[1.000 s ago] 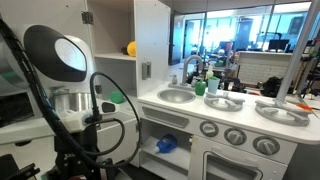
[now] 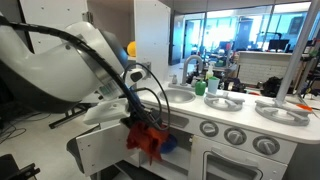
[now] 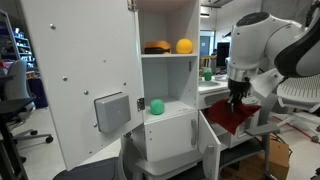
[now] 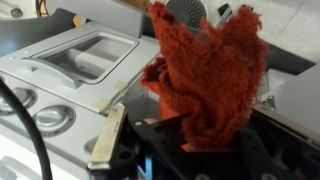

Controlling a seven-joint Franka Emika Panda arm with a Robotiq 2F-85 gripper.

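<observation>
A red cloth (image 2: 148, 139) hangs bunched from my gripper (image 2: 133, 119), which is shut on it. In the wrist view the cloth (image 4: 205, 75) rises in front of the fingers and hides most of the fingertips. Exterior view 2 shows the cloth (image 3: 230, 118) beneath the gripper (image 3: 238, 97), above the open lower compartment of the toy kitchen. A blue item (image 2: 168, 144) lies in that compartment just beyond the cloth, partly covered by it.
A white panel (image 2: 104, 147) stands out below the arm. The counter carries a sink (image 2: 178, 95), a green bottle (image 2: 213, 84) and burners (image 2: 281, 111). Shelves hold a yellow ball (image 3: 184, 46) and a green ball (image 3: 157, 106). A cardboard box (image 3: 277, 158) sits on the floor.
The arm has swung right toward the kitchen front, carrying the red cloth with it. The blue item is now partly covered.
</observation>
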